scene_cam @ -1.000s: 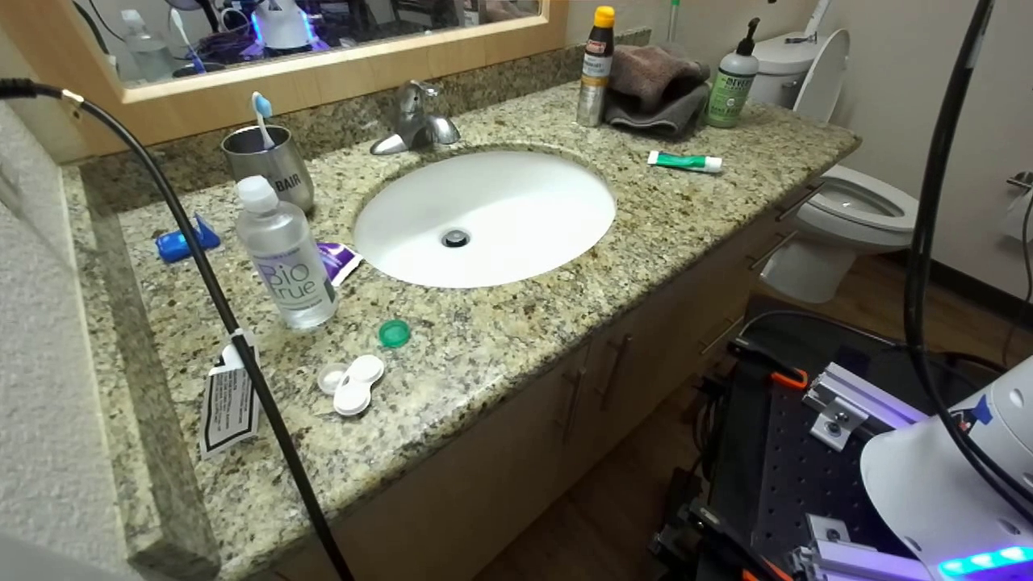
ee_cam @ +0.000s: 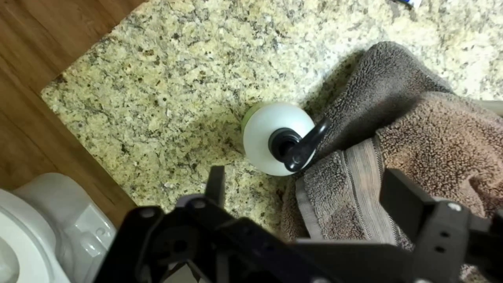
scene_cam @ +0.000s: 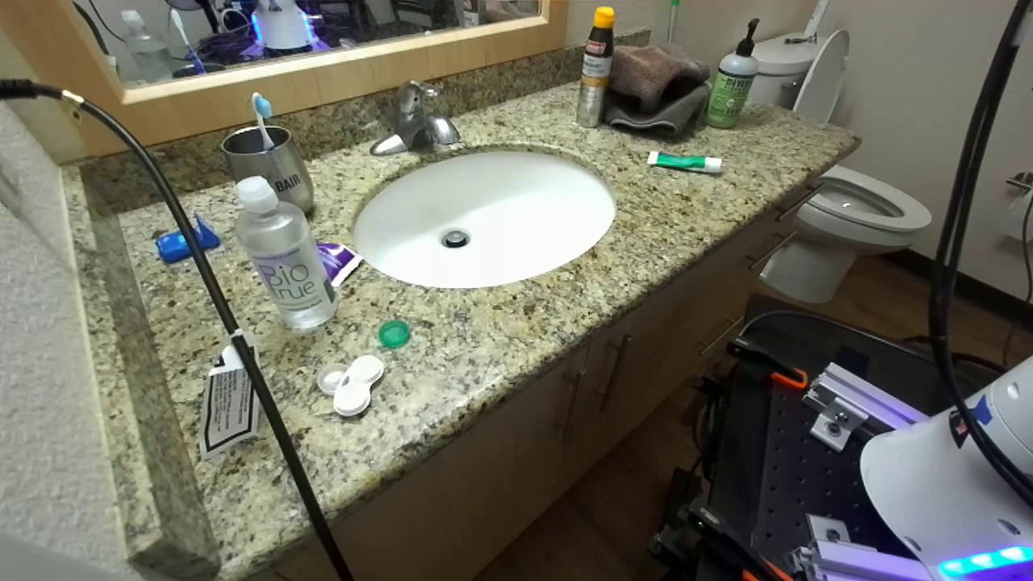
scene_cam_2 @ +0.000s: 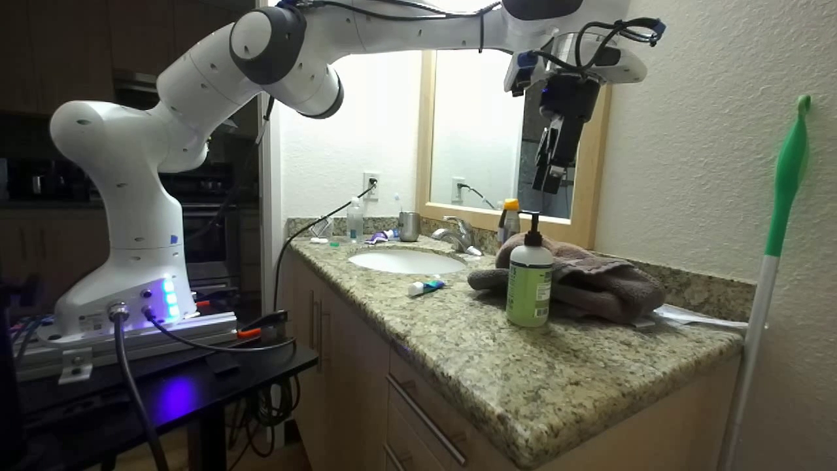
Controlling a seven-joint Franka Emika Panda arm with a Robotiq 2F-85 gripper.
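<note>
My gripper is open, its two black fingers far apart and nothing held between them. In exterior view 2 the gripper [scene_cam_2: 551, 176] hangs in the air, pointing down, well above the countertop. Beneath it in the wrist view stands a soap bottle [ee_cam: 267, 136] with a black pump, upright and seen from above, ahead of the fingertips and untouched. Its green label [scene_cam_2: 529, 292] shows from the side. A crumpled grey-brown towel [ee_cam: 424, 136] lies right beside the bottle, partly hidden by the right finger. Exterior view 1 does not show the gripper.
A yellow-capped can [scene_cam: 595, 68] stands by the towel. The toothpaste tube [scene_cam: 684, 161] lies between bottle and sink [scene_cam: 484, 218]. Clear solution bottle [scene_cam: 286, 257], metal cup [scene_cam: 271, 165] and lens case [scene_cam: 358, 386] are at the far end. Bare granite [ee_cam: 141, 94] surrounds the soap bottle's outer side.
In exterior view 1 the black cables hanging at the right have shifted to the right. Everything on the countertop lies where it was.
</note>
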